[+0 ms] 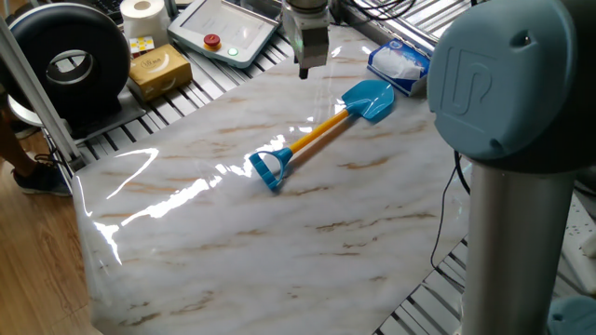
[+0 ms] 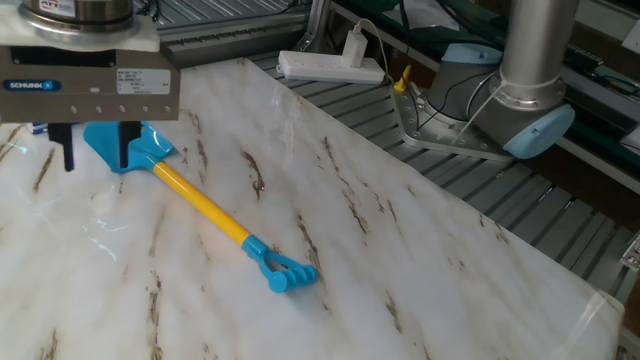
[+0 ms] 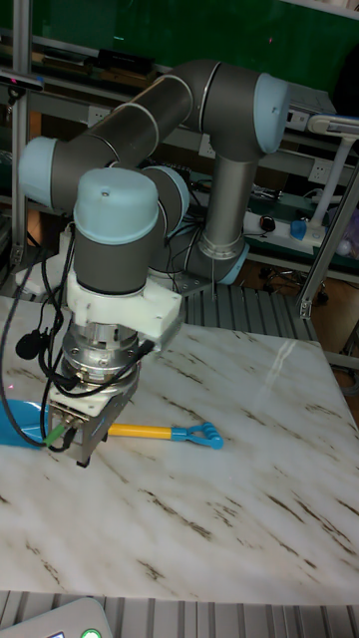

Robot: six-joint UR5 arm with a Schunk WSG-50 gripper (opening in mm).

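Observation:
A toy shovel with a blue blade (image 1: 370, 100), a yellow shaft (image 1: 318, 131) and a blue handle lies flat on the marble-patterned table (image 1: 233, 251). In exterior view 2 its blue handle (image 2: 283, 271) points toward the lower right. My gripper (image 2: 95, 158) hangs above the table, its two dark fingers well apart with nothing between them. From that camera the fingers overlap the blade, but in exterior view 1 the gripper (image 1: 304, 74) is to the left of the blade and clear of it. Exterior view 3 shows the arm covering part of the blade and shaft.
A blue-and-white tissue pack (image 1: 399, 65) lies at the table's back edge near the blade. Beyond the edge are a teach pendant (image 1: 223, 33) and a yellow-brown box (image 1: 160, 71). A power strip (image 2: 330, 68) is behind the table. The front of the tabletop is bare.

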